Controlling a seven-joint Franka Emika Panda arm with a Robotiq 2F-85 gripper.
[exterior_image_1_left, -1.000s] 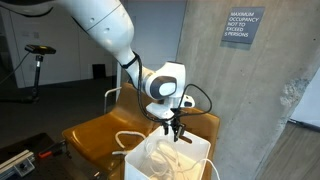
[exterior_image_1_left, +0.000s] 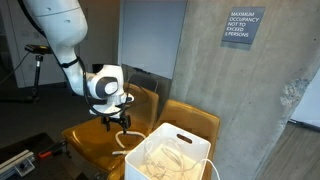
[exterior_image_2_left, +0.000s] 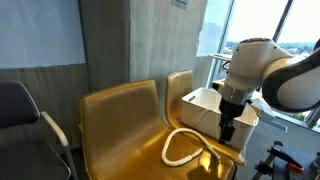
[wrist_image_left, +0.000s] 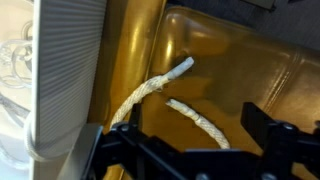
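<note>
My gripper is open, with nothing between its fingers, above a brown chair seat (wrist_image_left: 215, 65). In the wrist view, one length of white rope (wrist_image_left: 150, 90) runs beside the left finger and another length (wrist_image_left: 198, 122) lies between the fingers, below them. Exterior view 2 shows a curved white rope (exterior_image_2_left: 202, 137) on the seat, left of and below the gripper (exterior_image_2_left: 223, 135). Whether the lengths join under the gripper is hidden in the wrist view. A white box (exterior_image_1_left: 162, 170) stands on the right, with pale rope or cord (exterior_image_1_left: 170, 155) inside.
Brown chair backs (exterior_image_2_left: 122, 125) rise behind the seats. A dark chair (exterior_image_2_left: 25, 130) stands at the far left in exterior view 2. A pale cord (exterior_image_1_left: 208, 163) hangs over the box's right rim. Much of the seat around the rope is bare.
The arm has swung left and lower, from over the white box to over the seat with the rope. The box and the rope on the seat look unmoved.
</note>
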